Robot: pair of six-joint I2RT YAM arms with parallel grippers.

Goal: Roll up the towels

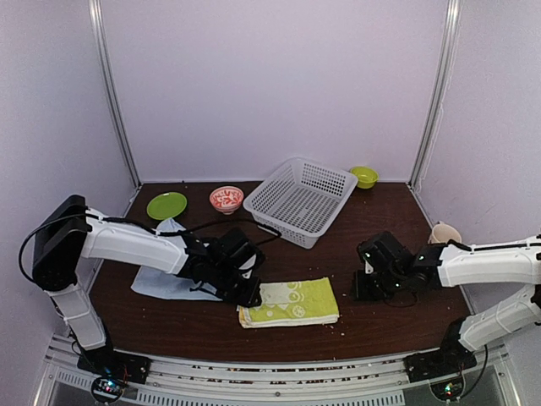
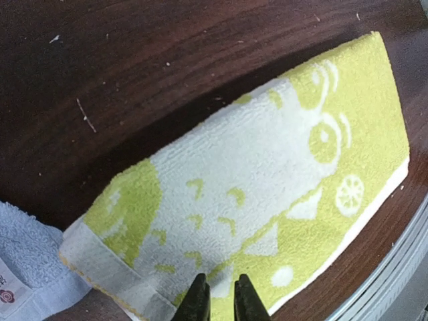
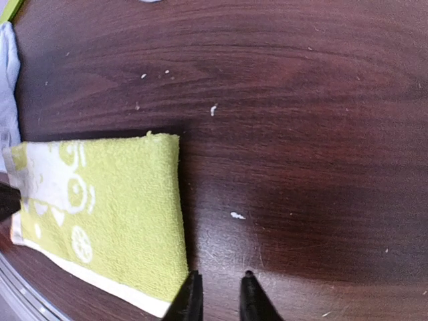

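A yellow-and-white patterned towel (image 1: 296,300) lies folded flat in a strip at the front middle of the table. Over its left end is my left gripper (image 1: 249,296), its fingertips (image 2: 200,297) apart above the cloth in the left wrist view, part open. Just right of the towel is my right gripper (image 1: 362,288); in the right wrist view its two fingertips (image 3: 247,291) show beside the towel's right edge, with nothing seen between them. A light blue towel (image 1: 165,286) lies at the left, partly under the left arm.
A white plastic basket (image 1: 300,203) stands at the back middle, with a green plate (image 1: 166,205), a red patterned bowl (image 1: 226,200) and a green bowl (image 1: 364,176) around it. A cup (image 1: 444,235) is at the right edge, behind the right arm.
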